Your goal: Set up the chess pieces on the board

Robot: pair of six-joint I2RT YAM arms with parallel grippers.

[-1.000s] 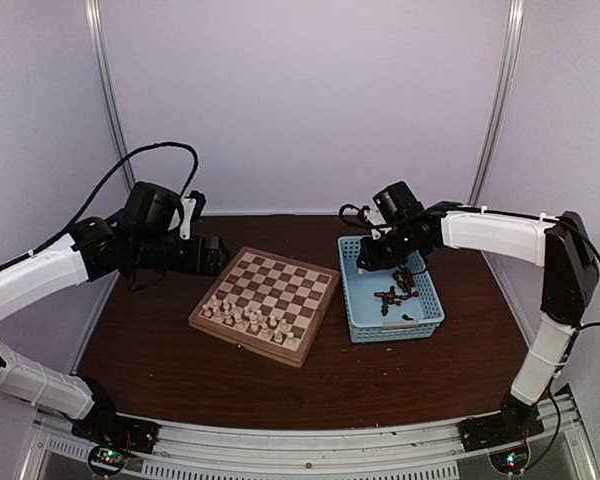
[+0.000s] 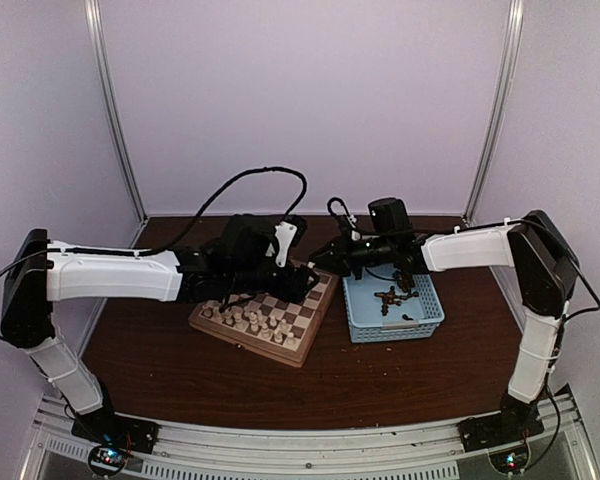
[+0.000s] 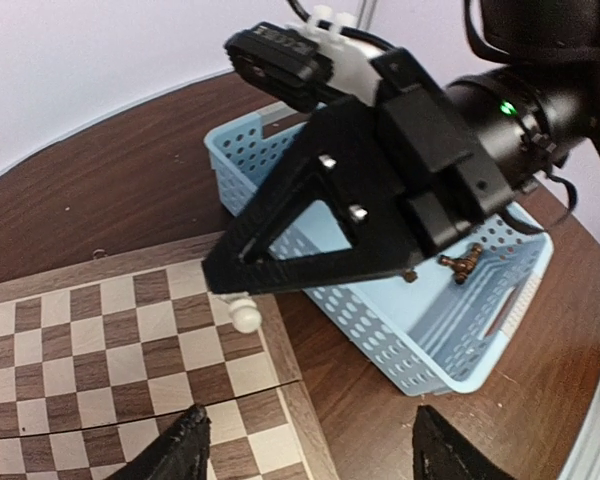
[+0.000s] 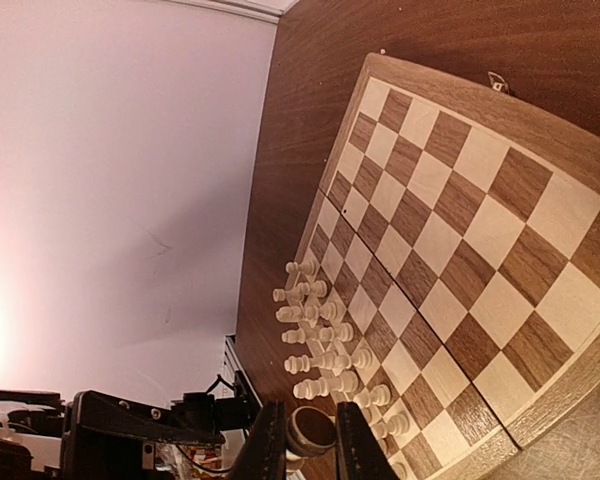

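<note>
The wooden chessboard (image 2: 298,340) has several white pieces (image 4: 325,335) standing along one side, and its other squares in the right wrist view are empty. A white piece (image 3: 245,316) sticks out of my right gripper, which is shut on it. In the right wrist view its round base (image 4: 311,428) faces the camera between the fingers. My left gripper is open, its fingers spread wide with nothing between them. From above, both grippers come close together over the board's right part, and the left arm covers much of the board.
A blue basket (image 2: 392,333) stands right of the board, with several dark pieces (image 2: 390,298) inside. The right arm reaches over its far part. Bare table (image 2: 380,385) lies in front of board and basket.
My left gripper has swung right across the board toward the right one. My right gripper has moved left from over the basket to the board's edge, carrying the white piece.
</note>
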